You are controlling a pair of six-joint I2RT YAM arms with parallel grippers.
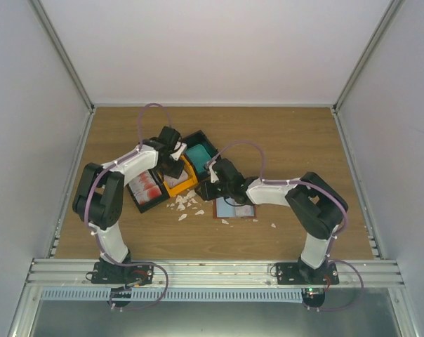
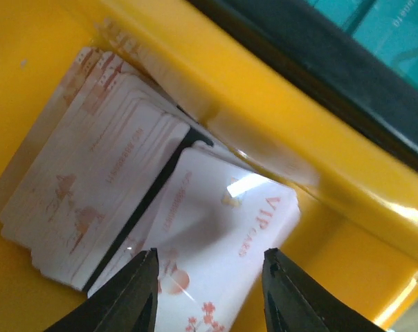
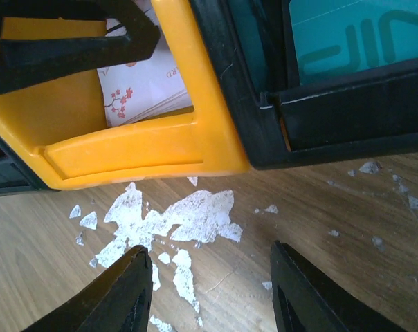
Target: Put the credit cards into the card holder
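Note:
White cards (image 2: 216, 221), one printed "VIP CARD", lie in the yellow bin (image 2: 361, 235) next to another stack of cards (image 2: 105, 173). Over that bin is my left gripper, its fingers parted around the lower part of the VIP card's image, not gripping it. My right gripper stands apart-fingered above the table in front of the bins, with nothing between its fingers. The card holder (image 1: 233, 209), brown-edged with a pale inside, appears to be the flat item on the table under the right arm, which covers part of it.
A black bin with teal contents (image 1: 200, 158) adjoins the yellow one on the right; another black bin with red and white items (image 1: 145, 188) is on its left. White flakes (image 3: 195, 218) mark the wood in front. The table's right side is clear.

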